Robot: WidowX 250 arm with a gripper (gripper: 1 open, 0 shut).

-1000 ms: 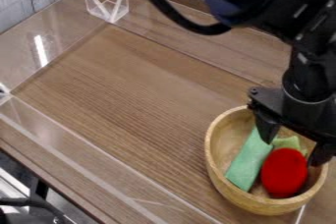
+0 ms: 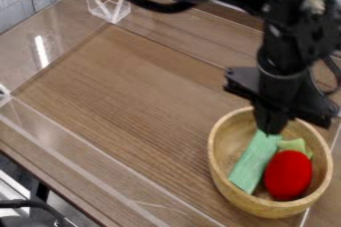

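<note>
My gripper [image 2: 272, 117], a black body with several pale bolts, hangs over the back part of a tan bowl [image 2: 229, 192] on the right. It is shut, with nothing visible between its fingers, though its tips are hard to make out. Inside the bowl lie a long green object [image 2: 249, 163], a lighter green piece [image 2: 294, 146] at the back and a red rounded object [image 2: 286, 176] at the front right.
The wooden table [image 2: 107, 102] is clear across the middle and left. A clear plastic object [image 2: 110, 4] stands at the far back left. Cables and a dark part lie at the bottom left edge.
My gripper has closed its fingers and moved a little to the left. The bowl's contents look much the same.
</note>
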